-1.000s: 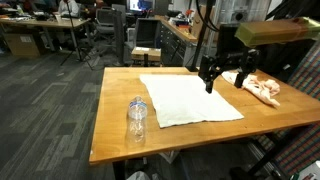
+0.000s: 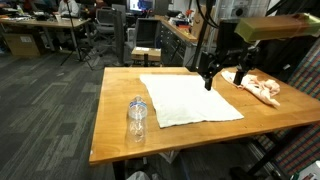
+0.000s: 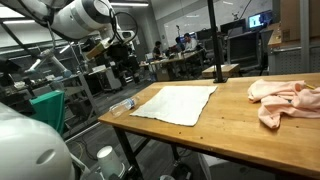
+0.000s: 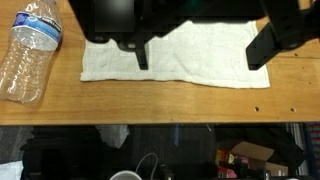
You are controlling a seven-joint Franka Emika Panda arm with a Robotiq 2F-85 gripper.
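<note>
My gripper (image 2: pixel 223 83) hangs above the white cloth, its fingers wide apart and nothing between them. In the wrist view the two dark fingers of the gripper stand far apart over the cloth. The white cloth (image 2: pixel 190 102) lies spread flat on the wooden table. A clear plastic bottle (image 2: pixel 137 122) is on the table to the left of the cloth in exterior view 1. In exterior view 2 the bottle (image 3: pixel 123 106) lies on its side near the table's edge; its blue-and-white label (image 4: pixel 35 36) shows in the wrist view.
A crumpled pink cloth (image 2: pixel 258 88) rests on the wooden table (image 2: pixel 112 110), well away from the bottle. Bare wood surrounds the white cloth. Beyond the table edge in the wrist view are a white cup (image 4: pixel 126 175) and dark clutter on the floor.
</note>
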